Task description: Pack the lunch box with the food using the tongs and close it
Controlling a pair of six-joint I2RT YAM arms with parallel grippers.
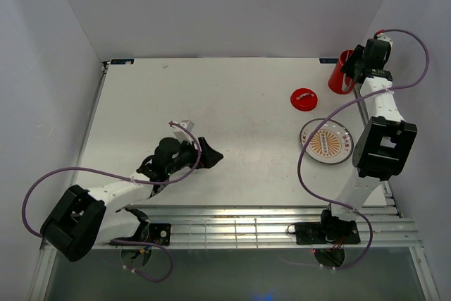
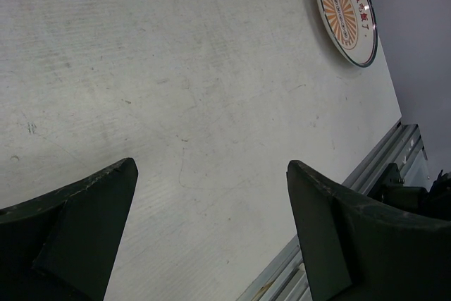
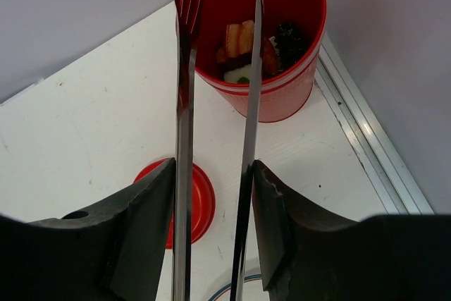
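Note:
A red cylindrical container [image 1: 337, 80] stands at the back right, food pieces [image 3: 239, 37] visible inside in the right wrist view. My right gripper is over it, part open, with long metal utensils between or on its fingers, one forked, reaching above the container's mouth; whether it grips them firmly is unclear. The red lid [image 1: 304, 104] lies left of the container. A patterned plate [image 1: 325, 144] lies in front of them. My left gripper hangs open at the table's front left, nothing between its fingers.
The white table [image 1: 218, 96] is clear in the middle and left. Grey walls stand behind and at the sides, and a metal rail [image 3: 366, 139] runs along the right edge beside the container.

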